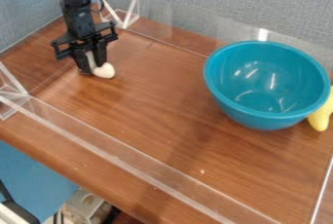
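My black gripper [92,58] is at the back left of the wooden tabletop, pointing down and shut on a small white object [104,71] that sticks out to the right of its fingers. The object's exact shape is partly hidden by the fingers.
A large teal bowl [267,82] stands on the right, with a yellow object [318,114] partly behind it at the edge of view. Clear plastic edging runs along the table's front left and back. The middle of the wooden table [169,140] is clear.
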